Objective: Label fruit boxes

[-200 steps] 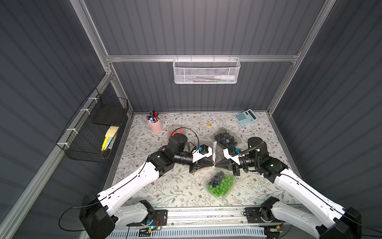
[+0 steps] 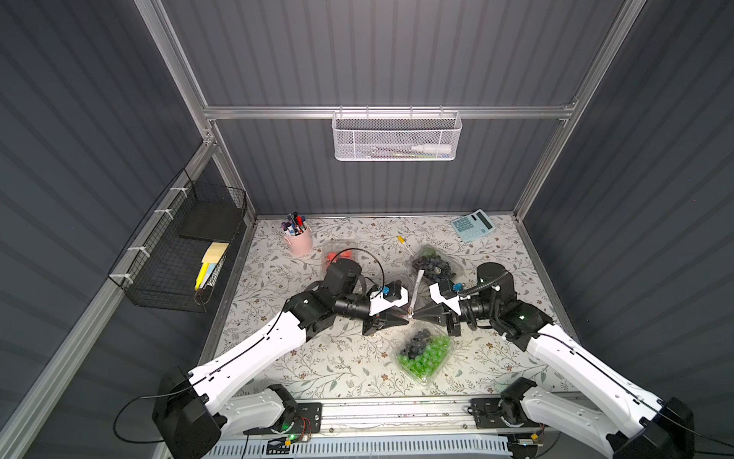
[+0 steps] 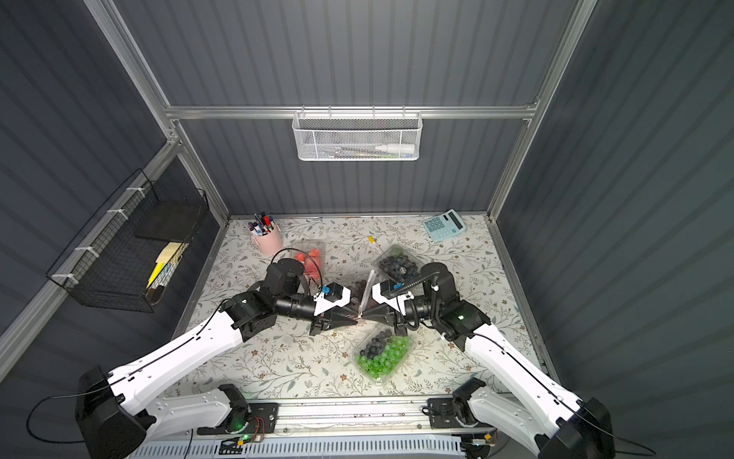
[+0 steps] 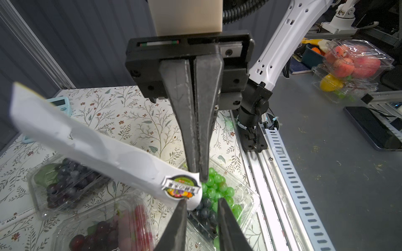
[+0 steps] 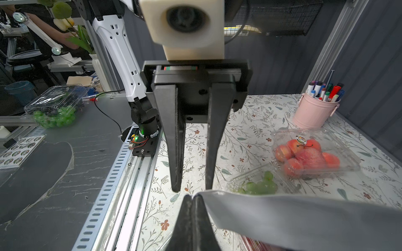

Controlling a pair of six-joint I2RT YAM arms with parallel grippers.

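A white label strip with one fruit sticker near its end hangs from my right gripper, which is shut on that end; the strip trails off to the right in the right wrist view. Facing it, my left gripper stands open close to the sticker, nothing between its fingers. Below is a clear box of green and dark grapes (image 4: 219, 192). A box of dark grapes (image 2: 433, 266) lies behind the right gripper. A red-grape box (image 4: 100, 226) sits nearby. The peach box (image 5: 314, 156) carries a round sticker (image 5: 301, 140) on its lid.
A pink pen cup (image 2: 299, 241) stands at the back left and a calculator (image 2: 473, 225) at the back right. A yellow-tipped thin object (image 2: 401, 240) lies behind the boxes. Bare patterned table shows on both front sides.
The strip swung and now leans to the right at its top. The right arm has hardly moved.
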